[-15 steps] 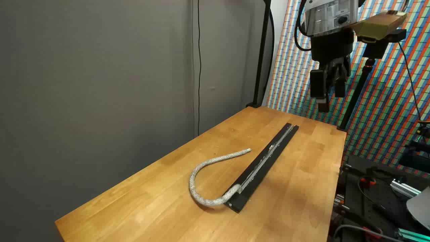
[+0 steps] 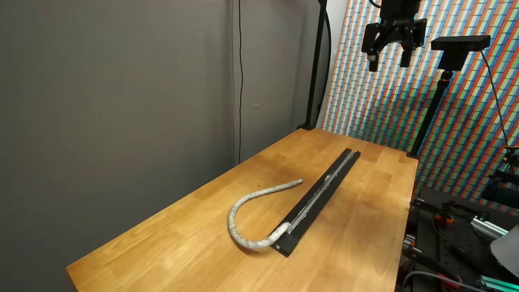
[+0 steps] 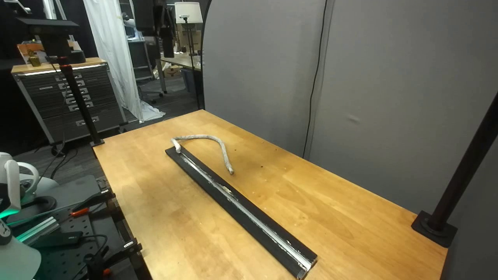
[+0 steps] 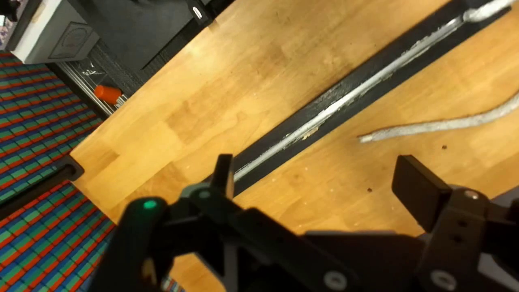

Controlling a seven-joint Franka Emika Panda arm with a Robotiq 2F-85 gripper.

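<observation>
A pale grey rope (image 2: 236, 213) lies in a curve on the wooden table. One end rests on the near end of a long black board (image 2: 311, 214), as exterior view 1 shows; the other end lies loose on the bare wood beside it. Along the board's middle runs a light, whitish strip (image 3: 247, 215). High above the far end of the table hangs my gripper (image 2: 389, 65), open and empty, well clear of rope and board. In the wrist view, wide-spread fingers (image 4: 418, 192) frame the board's end and bare wood, while the rope (image 4: 438, 127) lies farther off.
Black posts stand at the table's corners, one with a camera-like box (image 2: 460, 44) near my gripper. A grey wall panel (image 3: 397, 102) borders one long side. A dark cart (image 3: 70, 233) with tools stands along the other. Much of the tabletop is bare.
My gripper has risen well above its earlier height and turned, so both fingers now show apart in exterior view 1. The rope and board have stayed where they were.
</observation>
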